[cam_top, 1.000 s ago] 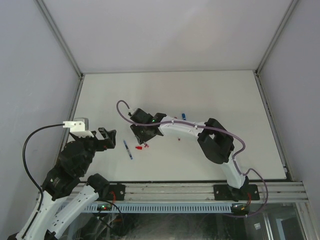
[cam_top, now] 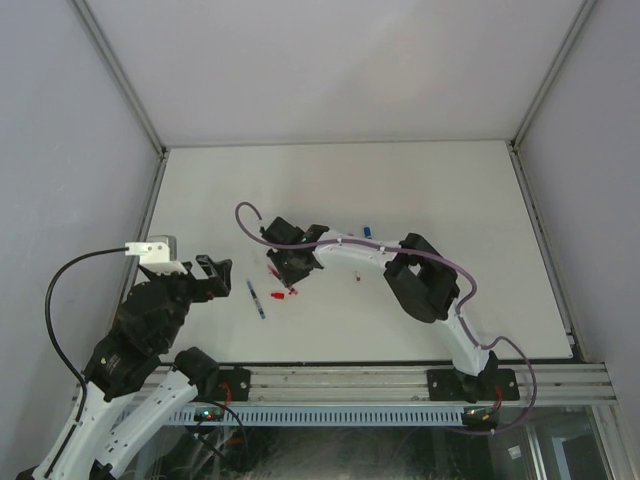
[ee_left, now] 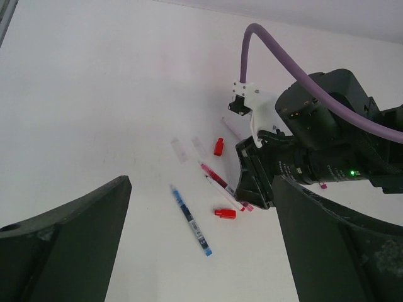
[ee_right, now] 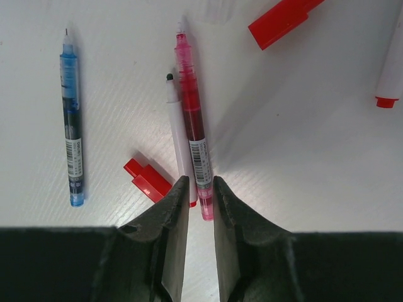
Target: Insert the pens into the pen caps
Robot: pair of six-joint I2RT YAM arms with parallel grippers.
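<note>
In the right wrist view, a red pen lies uncapped on the table, with a white marker along its side. Over the pen's lower end are the two tips of my right gripper, part open; the pen and marker ends show in the gap, and whether the fingers touch them I cannot tell. A blue pen lies apart to the left. Red marker caps lie near. My left gripper stands wide open and empty, well left of the pens.
Clear caps lie behind the pens in the left wrist view. Another white marker is at the right edge of the right wrist view. A blue item lies behind the right arm. Wide free table stretches behind.
My right gripper has moved down and slightly to the right and toward the back over the last second, close to the red pen. The left arm and the blue pen have stayed put.
</note>
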